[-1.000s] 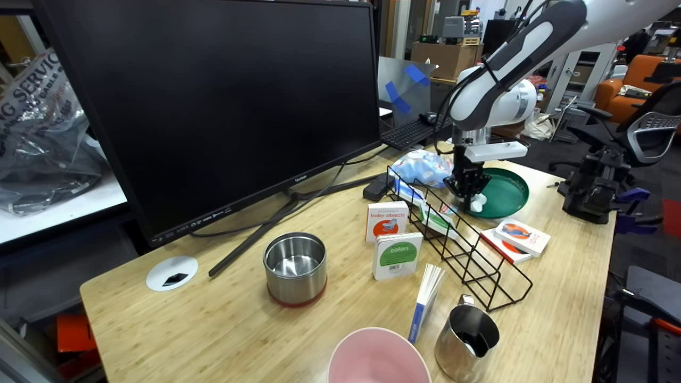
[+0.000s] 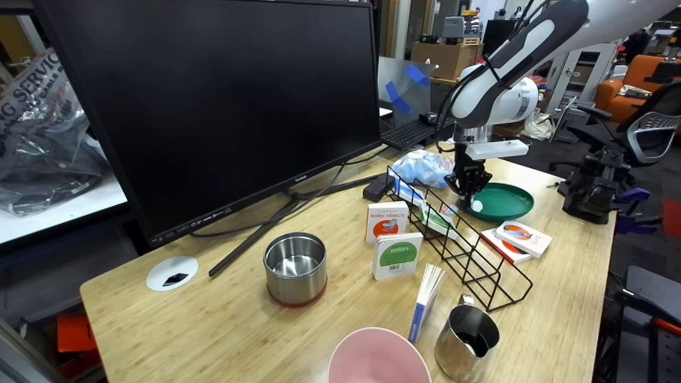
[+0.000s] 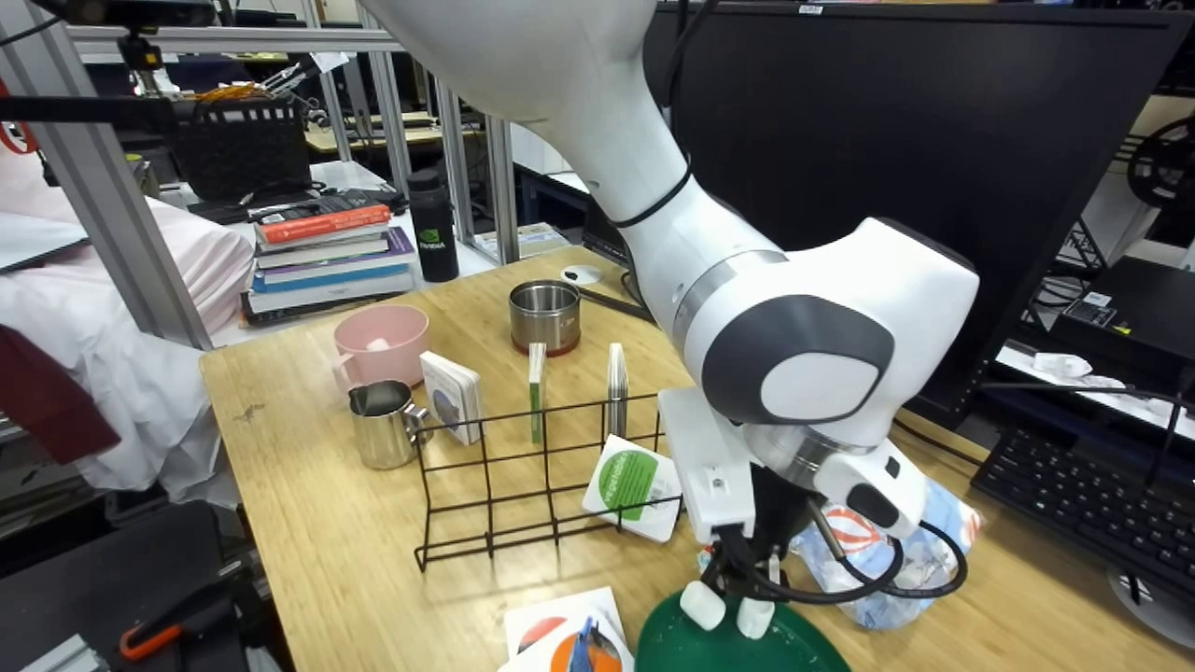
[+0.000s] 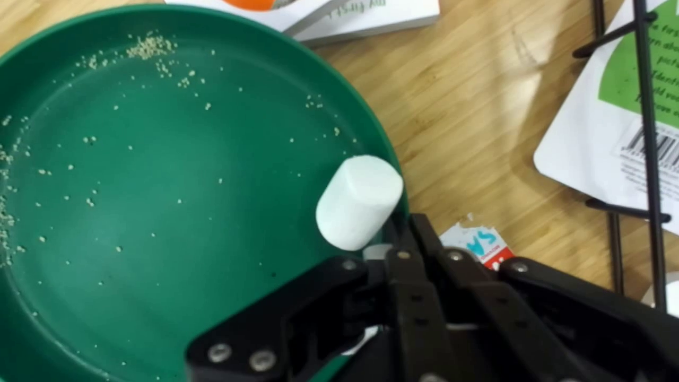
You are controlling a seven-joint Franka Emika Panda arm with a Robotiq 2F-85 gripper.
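A green plate (image 4: 191, 184) with pale crumbs scattered over it fills the left of the wrist view. My gripper is shut at the plate's right-hand rim, which runs in between its dark fingers. Close beside the fingertips, inside the plate, lies a white marshmallow-like cylinder (image 4: 358, 202). A second white piece (image 4: 376, 252) is mostly hidden by a finger in the wrist view. Both pieces show in exterior view 2, the nearer one (image 3: 703, 605) left of the other (image 3: 755, 618). The exact contact on the rim is hidden from outside.
A black wire rack (image 2: 475, 258) stands close beside the plate, with a green-and-white book (image 3: 630, 487) leaning in it. Two small books (image 2: 523, 238) lie near the plate. A crumpled bag (image 2: 422, 167) sits behind the gripper. The monitor (image 2: 217, 108) stands farther left.
In exterior view 1 the plate looks flatter, its far side lower, and has shifted slightly right. My gripper has barely moved. Less of the white pieces shows there now.
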